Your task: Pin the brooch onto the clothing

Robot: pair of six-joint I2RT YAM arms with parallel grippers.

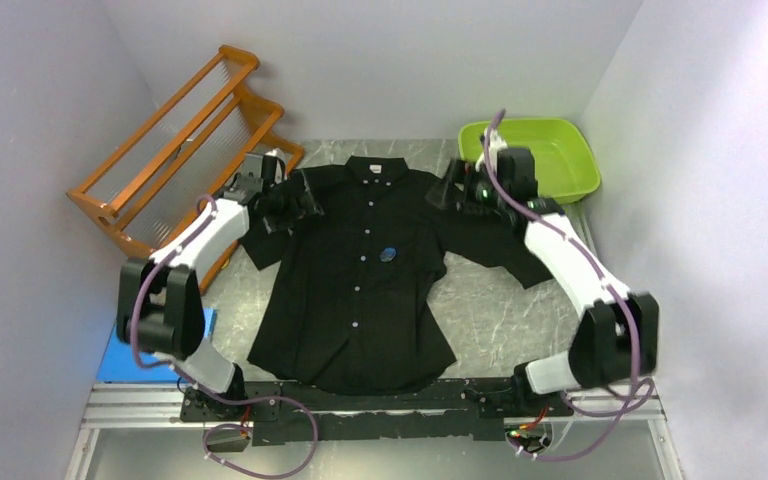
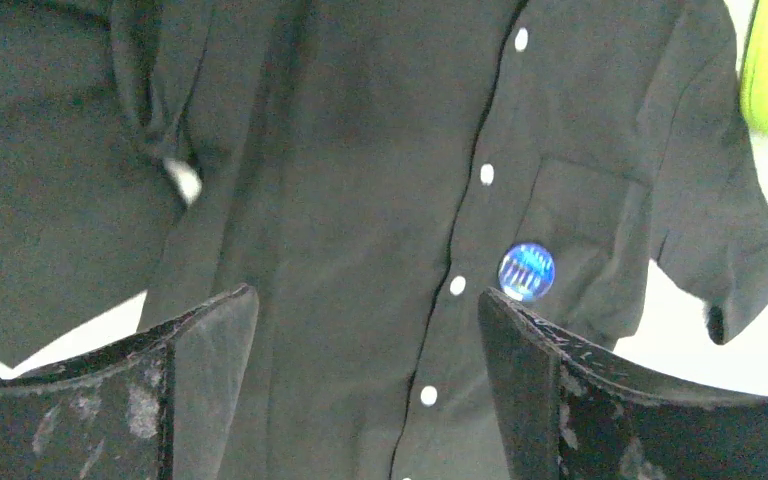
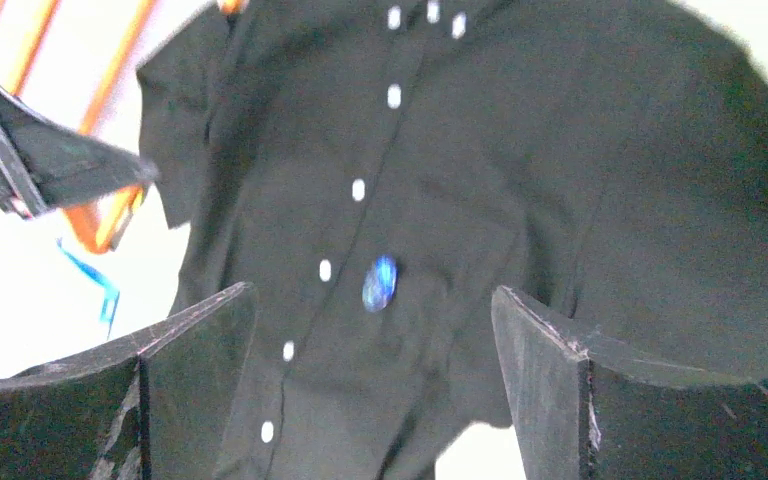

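Note:
A black button-up shirt (image 1: pixel 335 290) lies spread flat, collar at the far side. On its chest, right of the button row, sits a round blue brooch (image 1: pixel 388 254), shown face-on in the left wrist view as a shiny blue disc (image 2: pixel 527 271). Whether its pin goes through the cloth is hidden. My left gripper (image 1: pixel 308 205) hovers over the shirt's left shoulder, its fingers (image 2: pixel 205 390) apart with nothing between them. Above the right shoulder and sleeve, my right gripper (image 1: pixel 442 185) is open and empty, blurred in the top view.
An orange wooden rack (image 1: pixel 175 150) stands close behind the left arm. At the back right is an empty green basin (image 1: pixel 590 170). A blue sheet (image 1: pixel 125 355) lies at front left. Bare grey table (image 1: pixel 480 320) shows right of the shirt.

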